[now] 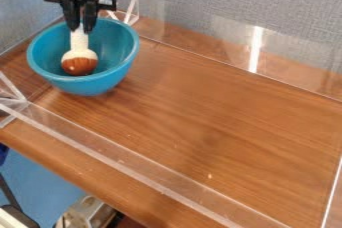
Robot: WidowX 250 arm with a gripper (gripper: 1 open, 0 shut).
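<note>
A blue bowl [114,72] sits at the left end of the wooden table. Inside it is a white object with a brown round end [79,64], its white part pointing up. My dark gripper [80,22] is over the bowl, at the top of that white part. Whether its fingers hold it is hard to tell at this size.
The table top [214,122] is bare to the right of the bowl. Clear panels edge the table along the back and front, with a grey wall [234,12] behind. A metal fitting [83,212] shows below the front edge.
</note>
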